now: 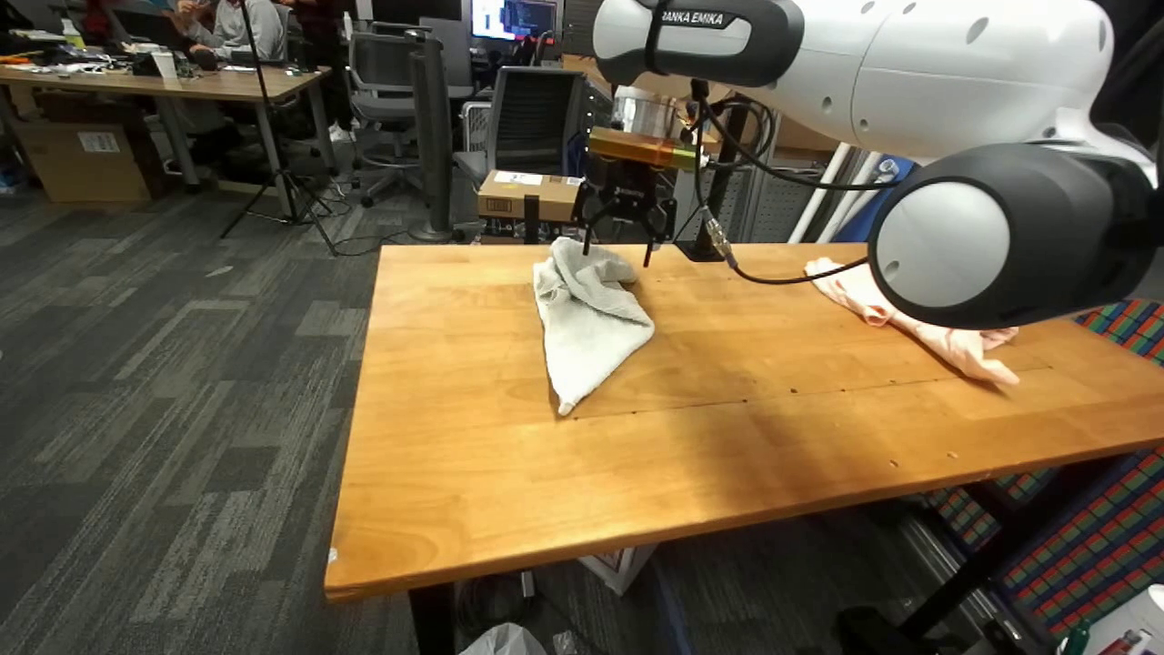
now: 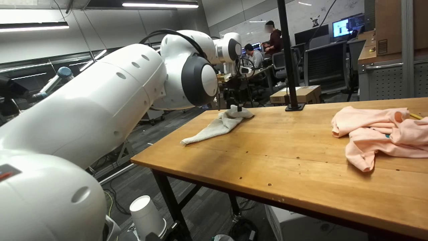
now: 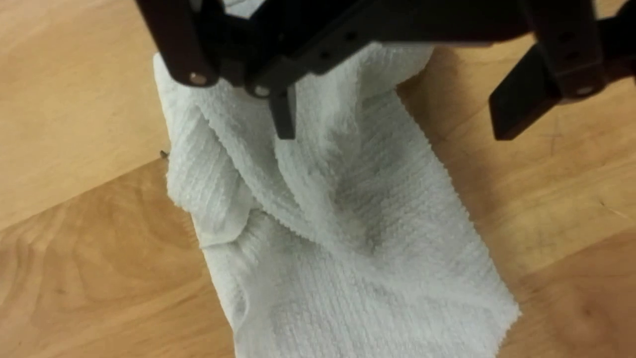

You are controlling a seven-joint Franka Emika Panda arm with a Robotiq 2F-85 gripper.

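Note:
A white towel (image 1: 587, 347) lies crumpled and partly folded over itself near the far left of the wooden table, one corner pointing to the table's front. Seen from the wrist, the towel (image 3: 363, 262) fills the middle of the picture, its upper part hidden behind the gripper. My gripper (image 1: 617, 257) is open above the towel's far end, fingers pointing down. In the wrist view one finger (image 3: 283, 116) overlaps the cloth, while the other finger (image 3: 518, 98) is out over bare wood on the right. Nothing is held. Exterior view 2 shows the towel (image 2: 220, 126) beneath the gripper.
A pink cloth (image 2: 373, 132) lies bunched at the other end of the table (image 1: 491, 469). A black post (image 2: 294, 106) rises at the table's far edge. Bare wood spans the space between the two cloths and the front of the table.

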